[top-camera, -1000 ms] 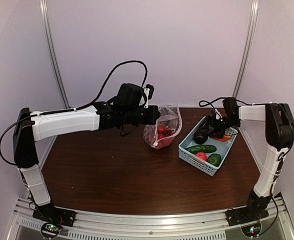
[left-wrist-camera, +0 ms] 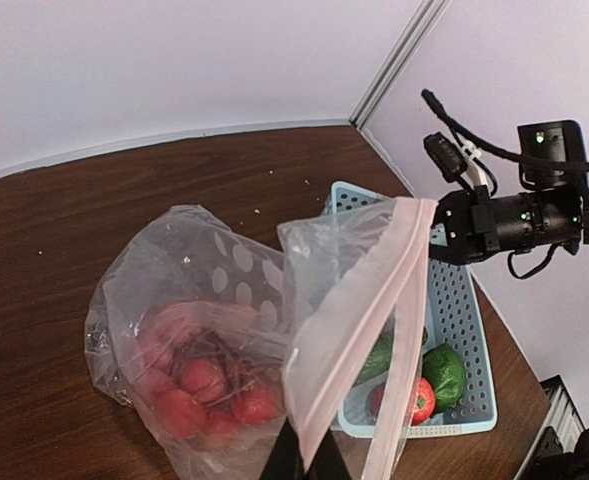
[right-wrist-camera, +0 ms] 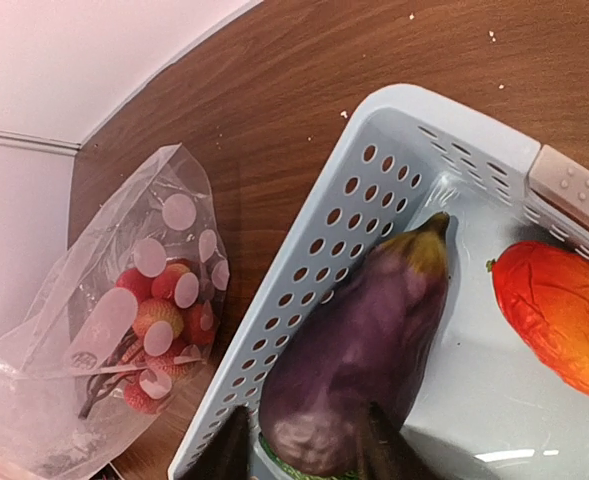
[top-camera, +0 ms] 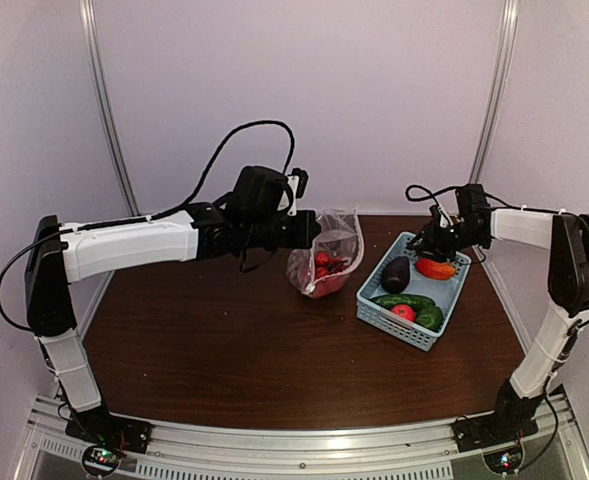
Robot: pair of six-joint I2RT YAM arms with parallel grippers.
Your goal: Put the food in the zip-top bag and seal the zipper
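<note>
The clear zip top bag [top-camera: 326, 255] stands open on the table with red, round, lychee-like food [left-wrist-camera: 202, 380] inside. My left gripper is shut on the bag's pinkish rim, holding the mouth up. A dark purple eggplant [right-wrist-camera: 359, 350] lies along the left wall of the blue basket [top-camera: 387, 322]. Over the basket's far end hangs my right gripper [top-camera: 430, 242]; in the right wrist view its fingers [right-wrist-camera: 229, 450] stand apart, in front of the eggplant's lower end, and it seems to hold nothing.
An orange-red pepper [right-wrist-camera: 564, 310] lies right of the eggplant. Toward the basket's near end are a cucumber [top-camera: 404, 300], a tomato [top-camera: 403, 312] and a green pepper [top-camera: 429, 318]. The table's left and front areas are bare.
My right gripper has drawn back right and upward from the eggplant, uncovering it and the orange-red pepper. The eggplant sits slightly farther left than a second ago. The left arm and bag stay still.
</note>
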